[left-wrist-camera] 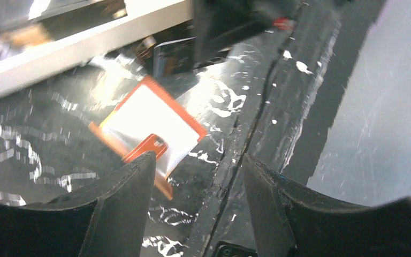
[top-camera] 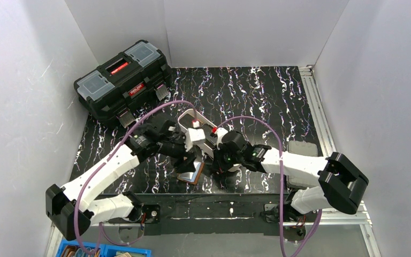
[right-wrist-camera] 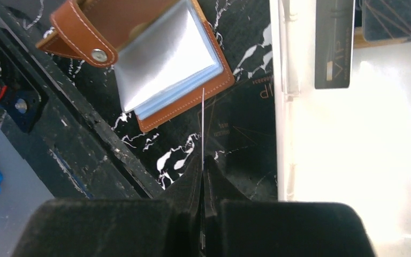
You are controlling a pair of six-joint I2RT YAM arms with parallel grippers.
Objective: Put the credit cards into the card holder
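Note:
An open brown leather card holder [top-camera: 191, 174] with pale card sleeves lies on the marble mat; in the right wrist view its flap [right-wrist-camera: 75, 27] and sleeves [right-wrist-camera: 166, 59] show. Dark cards [right-wrist-camera: 332, 43] are in a white tray [right-wrist-camera: 321, 139]; another dark card [right-wrist-camera: 241, 139] lies beside the holder. My left gripper hangs over the holder, part open, with nothing seen between its fingers. My right gripper is shut beside the holder and tray, with a thin card held edge-on between its fingers.
A black toolbox [top-camera: 123, 80] stands at the back left. A grey case [top-camera: 302, 150] lies at the right. The back middle of the mat is clear. The front edge runs close to the holder.

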